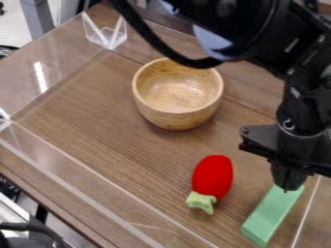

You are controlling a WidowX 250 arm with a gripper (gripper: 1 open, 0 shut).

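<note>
My gripper (291,181) is low at the right, its tip just over the upper end of a green block (269,217); it looks shut, and whether it touches the block is unclear. A red object with a pale green end (212,181) lies left of the block. A tan bowl (176,93) sits behind them.
The wooden table (91,145) is clear on the left and middle. A clear plastic object (106,27) is at the back left. The table's edge runs along the lower left, with cables beyond.
</note>
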